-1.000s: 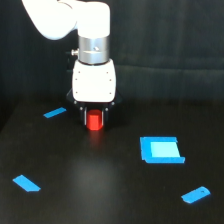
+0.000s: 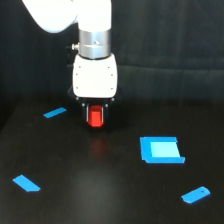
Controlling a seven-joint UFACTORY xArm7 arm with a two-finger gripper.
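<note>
A small red block (image 2: 96,117) is in the left middle of the camera view. From above, my gripper (image 2: 96,119) reaches down around it. The dark fingers stand on both sides of the block, shut on it, and they hide part of its upper end. The frame does not clearly show whether the block's underside touches the black table.
A blue-taped square with a pale centre (image 2: 164,149) lies on the table at the right. Strips of blue tape lie at the back left (image 2: 54,112), front left (image 2: 26,183) and front right (image 2: 196,194). The table between them is bare.
The white hand has moved up slightly. The red block also sits a little higher in the picture, still between the fingers.
</note>
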